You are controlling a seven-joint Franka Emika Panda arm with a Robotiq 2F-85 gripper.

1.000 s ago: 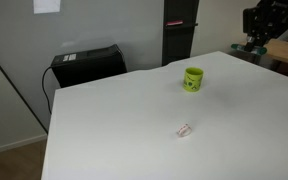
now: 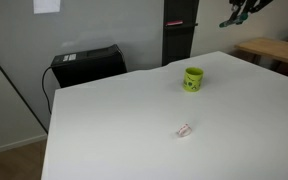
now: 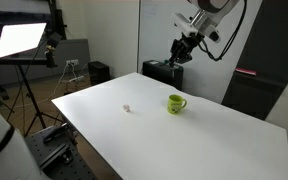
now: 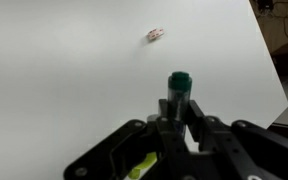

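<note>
My gripper is shut on a marker-like stick with a dark green end [image 4: 180, 80], which points away from the fingers in the wrist view. High above the table, the gripper appears at the upper right of exterior view 1 and at the top centre of exterior view 2. A lime-green mug [image 2: 193, 80] stands upright on the white table [image 2: 124, 110]; in exterior view 2 the mug [image 3: 176, 104] lies below the gripper. Only a sliver of the mug [image 4: 142, 166] shows past the gripper in the wrist view. A small white-and-red item [image 2: 184, 130] lies apart from it.
Behind the table's far edge sits a black box-like device [image 2: 88, 66]. A wooden surface [image 2: 274, 50] is at the right in exterior view 1. Most of the tabletop is bare.
Seen in exterior view 1, my gripper has risen and moved left, and the stick in it now tilts differently. The mug and the small item have stayed put.
</note>
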